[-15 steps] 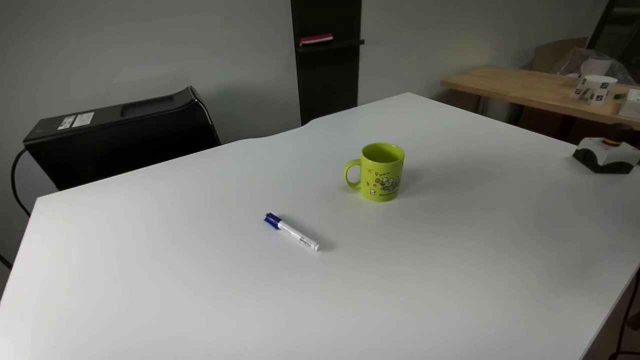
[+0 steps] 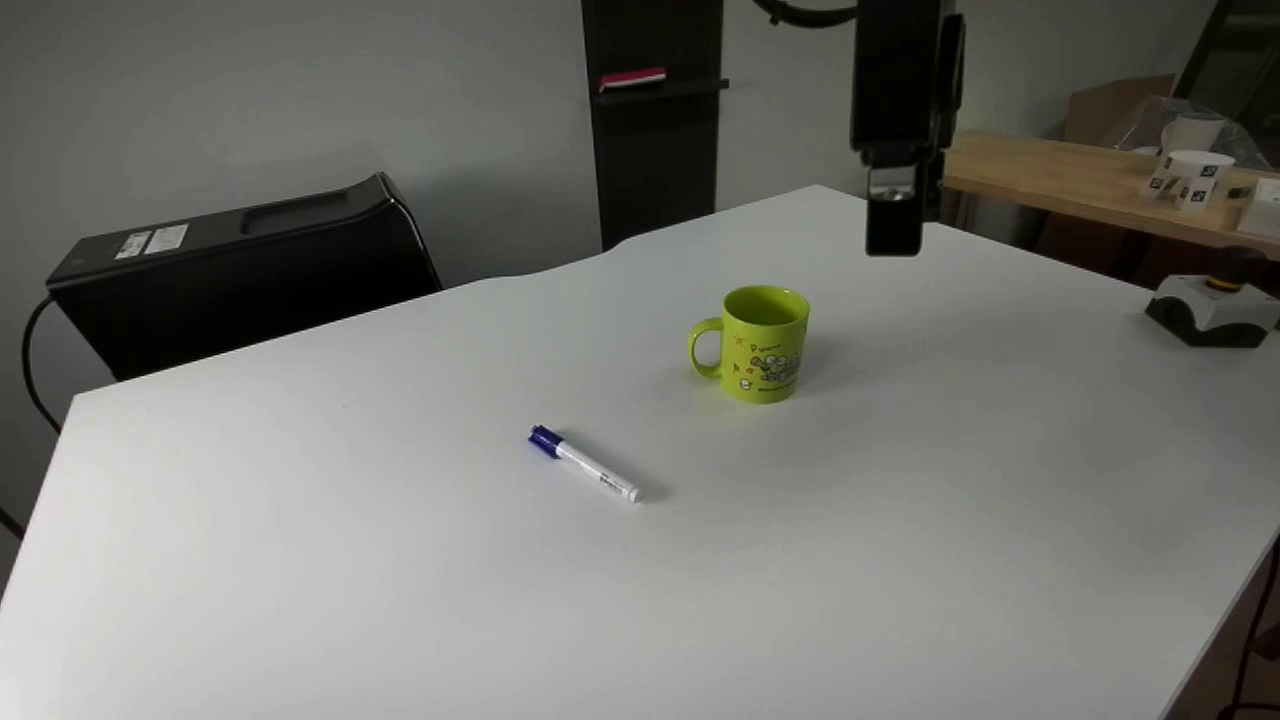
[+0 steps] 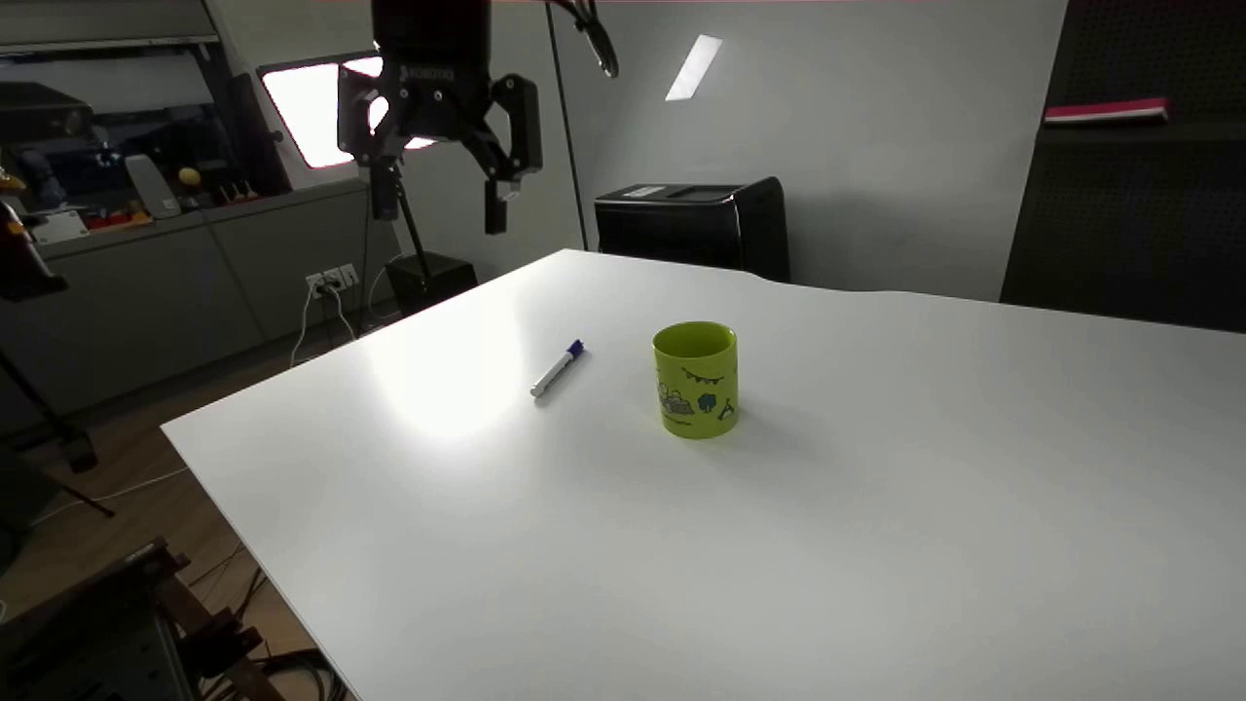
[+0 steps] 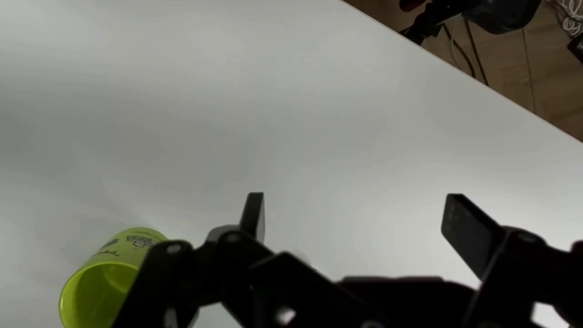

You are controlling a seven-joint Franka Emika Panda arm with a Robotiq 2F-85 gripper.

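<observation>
A lime-green mug [image 2: 765, 348] stands upright on the white table, its handle toward the left in the first exterior view. Some way from it lies a white marker [image 2: 588, 466] with a dark blue cap; the second exterior view also has this marker [image 3: 558, 369], left of the mug [image 3: 696, 380]. My gripper [image 3: 443, 208] hangs well above the table, open, its two fingers wide apart with nothing between them. In the wrist view the mug [image 4: 98, 289] is at the lower left, partly hidden by the gripper. No marker can be made out there.
Around the mug and marker the white table [image 2: 360, 576] is bare. A black bin-like box [image 2: 240, 264] stands beyond its far left edge. A grey device with a black knob [image 2: 1218, 306] sits at the right edge.
The arm and gripper have come into the first exterior view from above, at upper right. Mug and marker are where they were.
</observation>
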